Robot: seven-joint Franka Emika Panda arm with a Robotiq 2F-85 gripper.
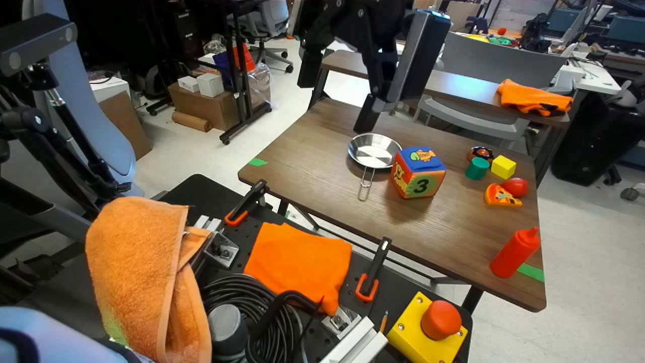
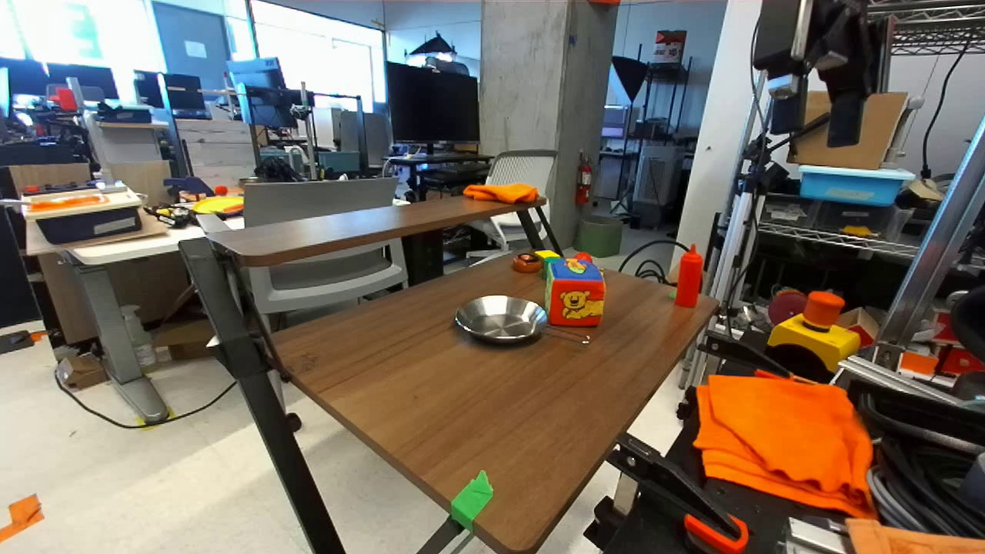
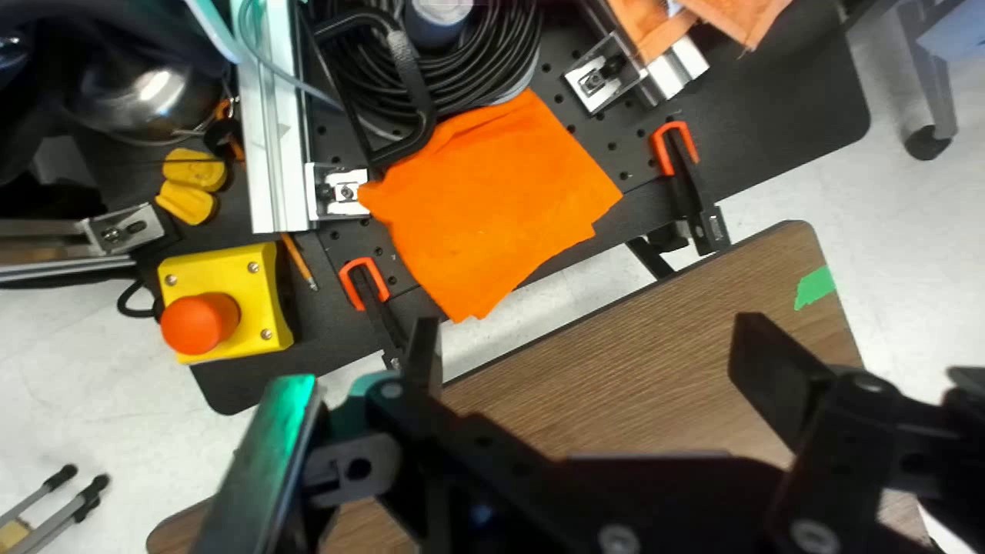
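Observation:
High over the table, my gripper (image 1: pixel 338 92) stands open, its two fingers wide apart and nothing between them. A small steel pan (image 1: pixel 375 150) sits on the wooden table with its wire handle toward the front edge. Just right of it is a soft picture cube (image 1: pixel 418 173) with a 3 on one side. In the second exterior view the pan (image 2: pixel 501 318) lies beside the cube (image 2: pixel 575 294), well below the gripper (image 2: pixel 816 120). In the wrist view the open fingers (image 3: pixel 424 355) hang over the table's front edge; pan and cube are not visible there.
At the table's right are a green cylinder (image 1: pixel 477 169), yellow block (image 1: pixel 503 167), red ball (image 1: pixel 515 187), pizza slice (image 1: pixel 502 195) and red bottle (image 1: pixel 514 253). A raised shelf (image 1: pixel 459 94) runs along the back. The table's left part is bare.

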